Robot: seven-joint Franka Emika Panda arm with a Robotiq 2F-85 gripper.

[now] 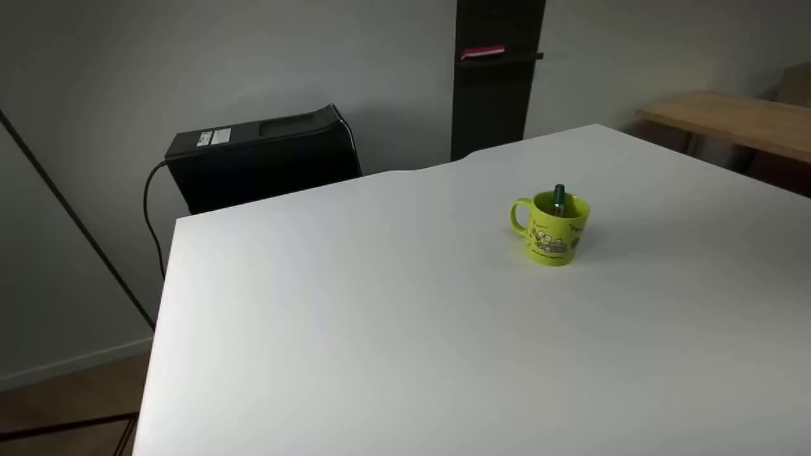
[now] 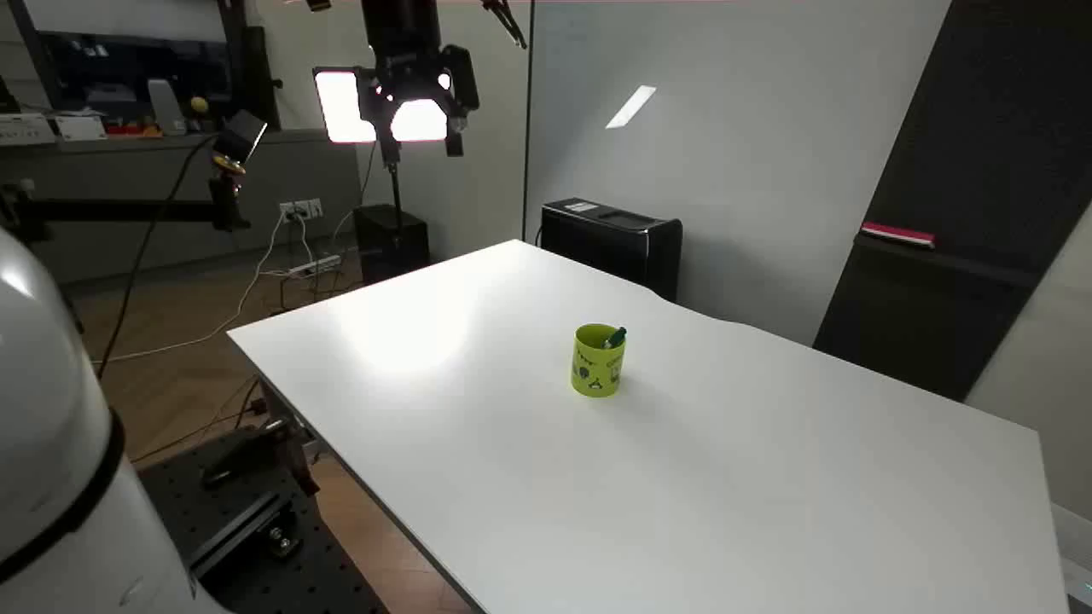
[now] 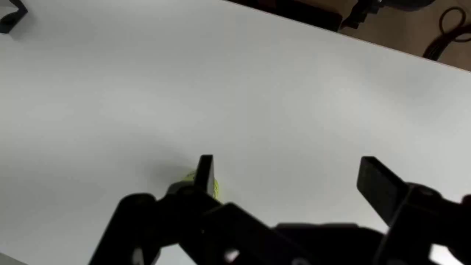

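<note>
A yellow-green mug (image 1: 549,242) with cartoon drawings stands upright on the white table (image 1: 342,327), its handle toward the left in exterior view 1. Inside leans a marker with a dark green cap (image 1: 559,195); its lower part is hidden by the mug. In exterior view 2 the mug (image 2: 596,367) is near the middle of the table. My gripper (image 2: 421,153) hangs high at the top left there, well clear of the mug. The wrist view shows the gripper wide open with nothing between its fingers; one finger covers most of the mug (image 3: 216,189).
Around the mug, the tabletop is bare. A black boxy appliance (image 2: 614,242) stands behind the table's far edge. A dark bent object (image 3: 12,17) shows at the wrist view's top left corner. The white robot body (image 2: 61,440) occupies the left of exterior view 2.
</note>
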